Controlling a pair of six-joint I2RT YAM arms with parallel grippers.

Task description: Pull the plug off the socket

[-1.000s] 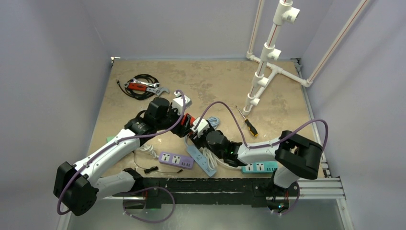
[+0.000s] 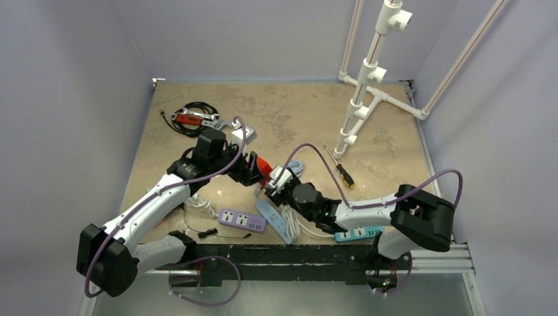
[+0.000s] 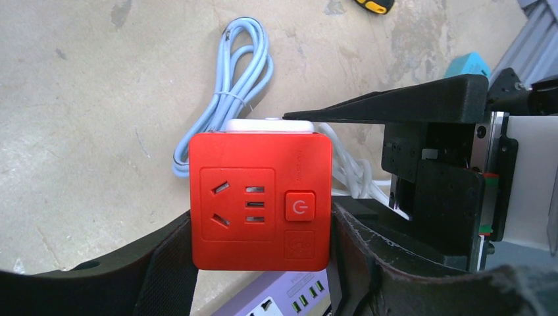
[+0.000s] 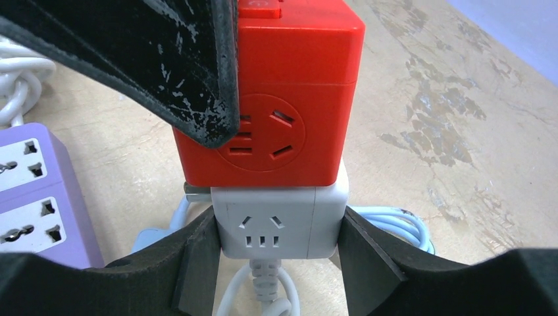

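Observation:
A red cube plug (image 3: 261, 178) with outlets and a power button stands on a white cube socket (image 4: 276, 220), its underside against the socket's top with no clear gap. My right gripper is shut on the white socket, a finger at each side; a corded strain relief hangs below it. My left gripper has its fingers on either side of the red plug, close along both sides. Whether they press on it cannot be told. One left finger (image 4: 191, 72) covers part of the plug's slotted face in the right wrist view.
Below lie a purple power strip (image 2: 242, 220), a light blue strip (image 2: 273, 218), a teal strip (image 2: 358, 234) and coiled blue cable (image 3: 230, 92). A screwdriver (image 2: 344, 174) lies to the right, tools (image 2: 197, 118) at the back left. The back middle is clear.
Over the last second both grippers shifted slightly; the left moved a little left, the right a little right and down. More red shows between them.

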